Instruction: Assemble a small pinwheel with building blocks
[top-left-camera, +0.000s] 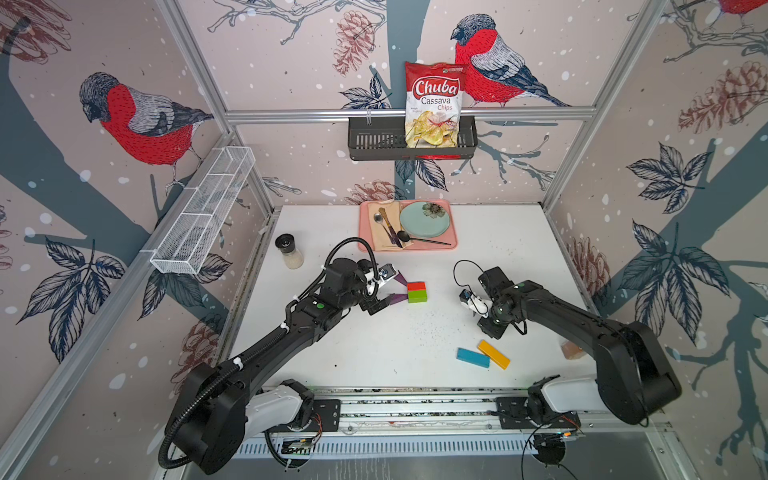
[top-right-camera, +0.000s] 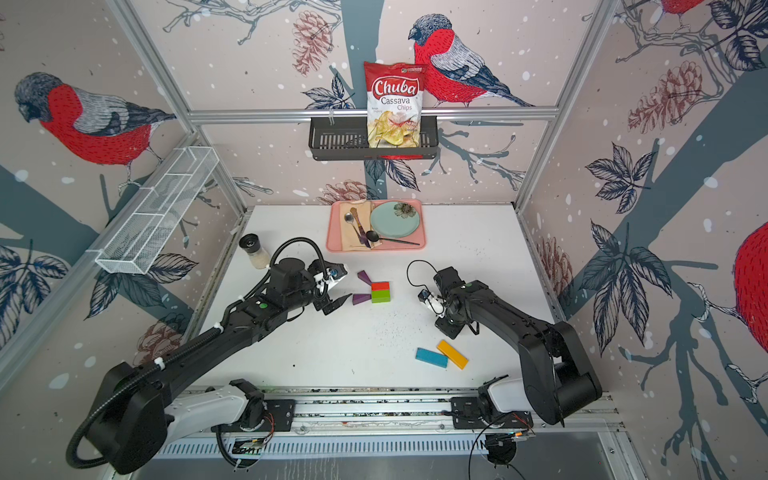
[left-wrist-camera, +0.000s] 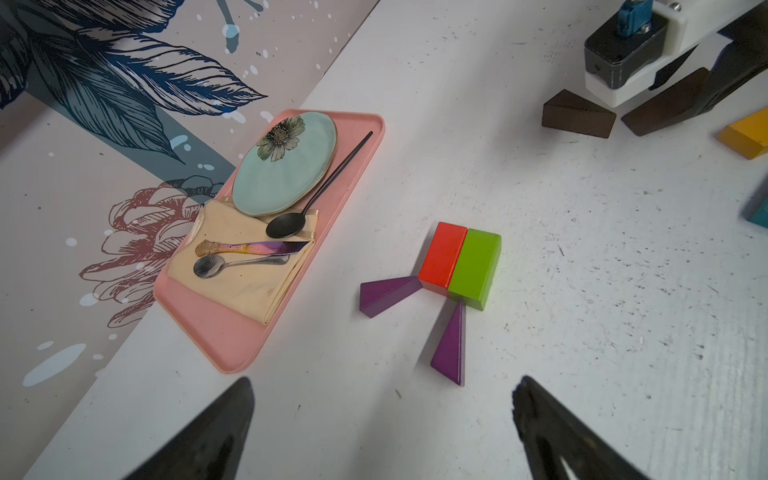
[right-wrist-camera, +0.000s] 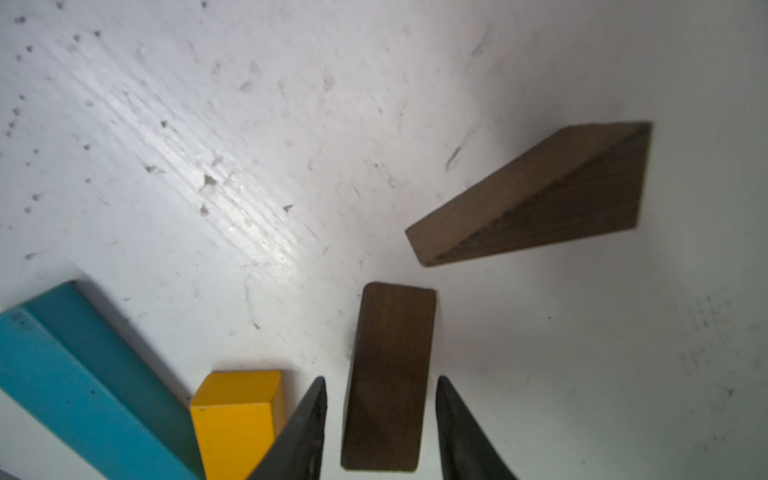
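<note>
A red block and a green block lie side by side in mid-table, with two purple wedges pointing in at them. My left gripper hangs open to the left of them, empty. In the right wrist view my right gripper has its fingers either side of a dark brown wedge; whether they touch it cannot be told. A second brown wedge lies beyond. A yellow block and a blue block lie toward the table's front.
A pink tray with plate and cutlery stands at the back. A jar stands at the back left. Another wooden object is partly behind the right arm. The back right and front left are clear.
</note>
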